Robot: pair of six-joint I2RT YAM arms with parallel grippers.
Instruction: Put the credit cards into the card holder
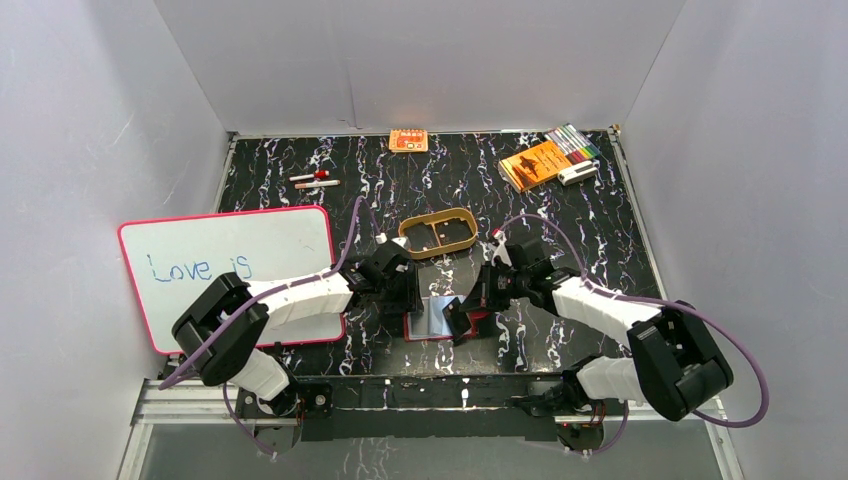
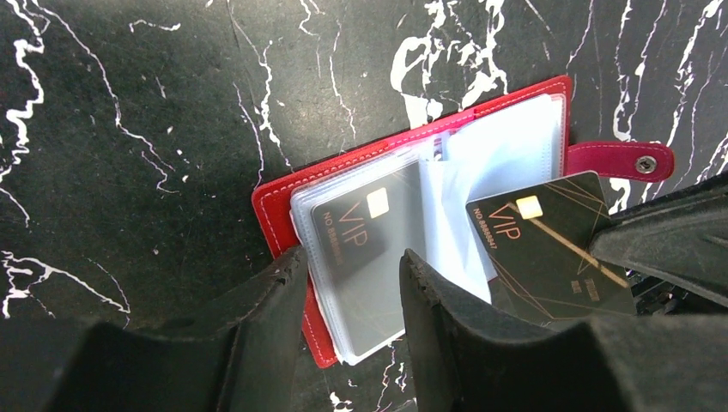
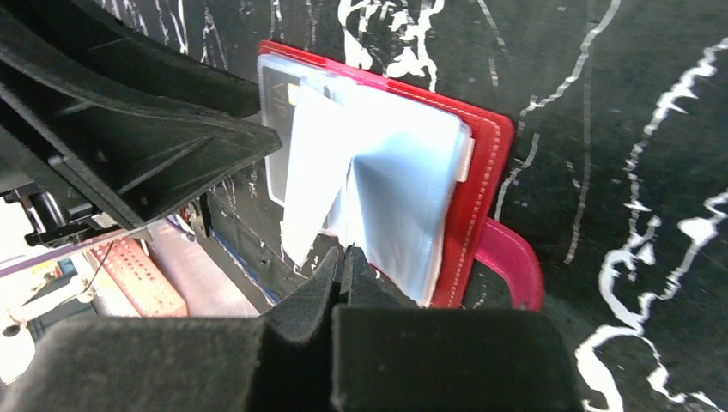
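The red card holder (image 2: pixel 273 225) lies spread open on the table, a black VIP card (image 2: pixel 360 236) inside its left clear sleeve. Over that sleeve my left gripper is part open, its fingers apart and nothing gripped between them. A second black VIP card (image 2: pixel 545 236), tilted, is pinched at its right edge by my right gripper, which is shut. Its lower left edge touches or overlaps the raised whitish sleeve (image 2: pixel 459 232) in the middle; whether it is inside cannot be told. From the right wrist view the card hardly shows, seemingly edge-on.
A brown divided tray (image 1: pixel 438 216) stands behind the holder, with dark cards in it. The whiteboard (image 1: pixel 190 240) lies at left under my left arm. Markers (image 1: pixel 317 184), an orange notebook (image 1: pixel 408 140) and a book (image 1: pixel 540 163) rest farther back.
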